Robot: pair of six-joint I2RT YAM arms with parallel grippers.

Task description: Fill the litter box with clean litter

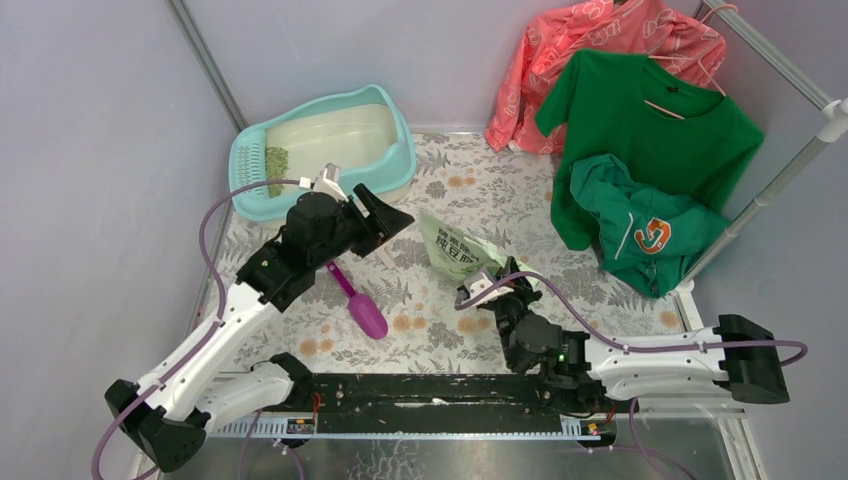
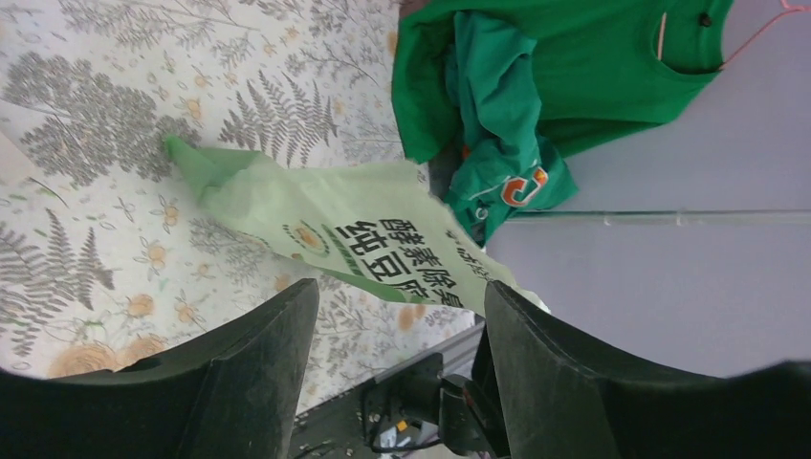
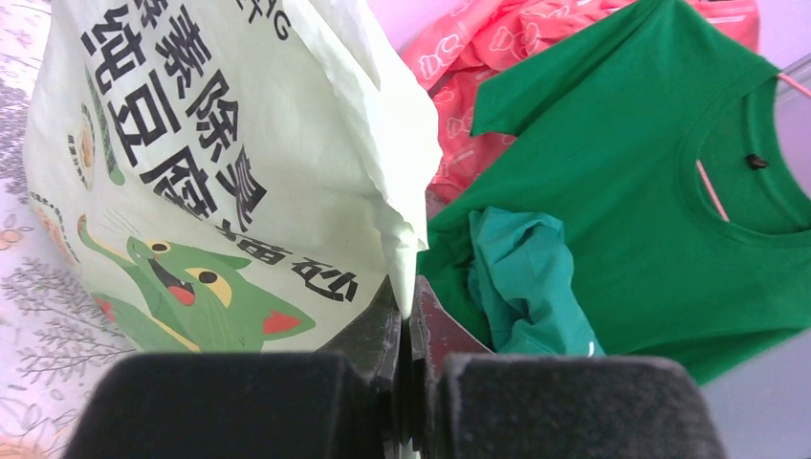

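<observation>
The pale green printed litter bag [image 1: 455, 245] hangs from my right gripper [image 1: 510, 283], which is shut on its folded edge; in the right wrist view the bag [image 3: 191, 191] rises above the fingers. My left gripper [image 1: 385, 215] is open above and left of the bag, which lies beyond its fingers in the left wrist view [image 2: 363, 239]. The aqua litter box [image 1: 392, 158] stands at the back left, with a patch of greenish litter [image 1: 276, 163] at its left side.
A purple scoop [image 1: 366, 315] lies on the floral mat [image 1: 440, 340] below my left arm. Green shirts [image 1: 650, 150] and a pink garment [image 1: 540, 70] hang at the right, beside a metal rail [image 1: 775, 190].
</observation>
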